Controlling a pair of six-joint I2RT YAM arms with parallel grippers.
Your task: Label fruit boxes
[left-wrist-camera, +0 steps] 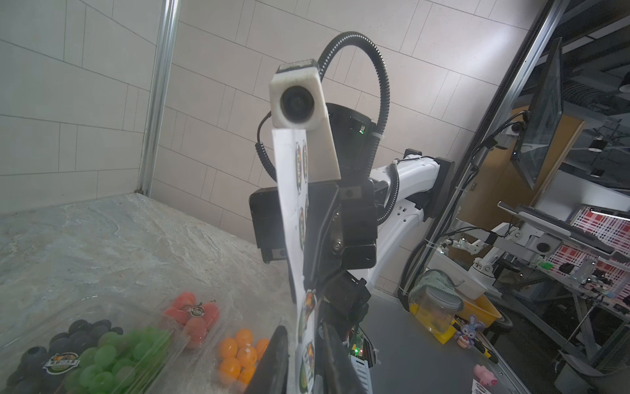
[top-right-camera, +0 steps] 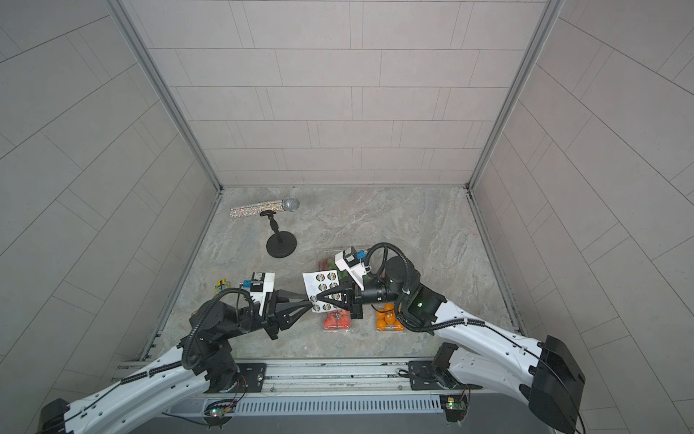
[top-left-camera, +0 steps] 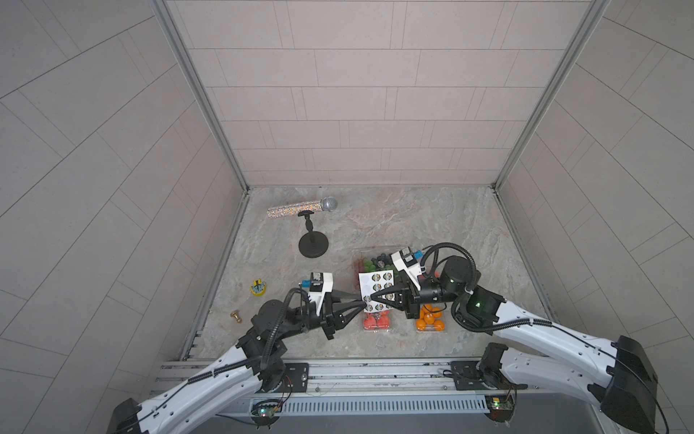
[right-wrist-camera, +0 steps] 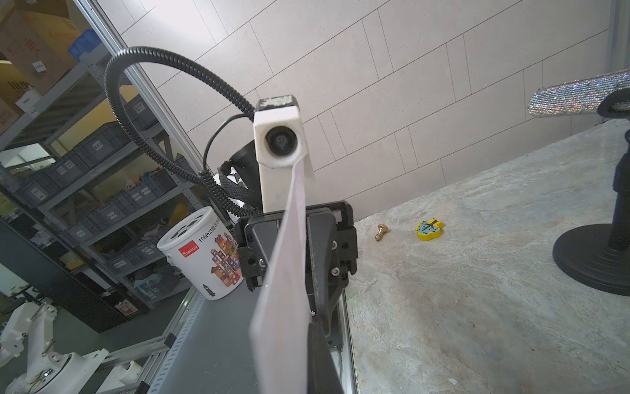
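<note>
A white sheet of round stickers (top-left-camera: 376, 282) stands between the two grippers, held by my right gripper (top-left-camera: 373, 295), shut on it. My left gripper (top-left-camera: 361, 304) is part open at the sheet's near left edge; its fingertips flank that edge in the left wrist view. Below are fruit boxes: green and dark grapes (left-wrist-camera: 105, 354), with a round label on the dark ones, red fruit (left-wrist-camera: 191, 314), also labelled, and oranges (left-wrist-camera: 244, 354).
A microphone (top-left-camera: 296, 209) and black stand (top-left-camera: 313, 243) are at the back left. A small yellow toy (top-left-camera: 258, 287) and brass piece (top-left-camera: 235, 315) lie left. The back right floor is clear.
</note>
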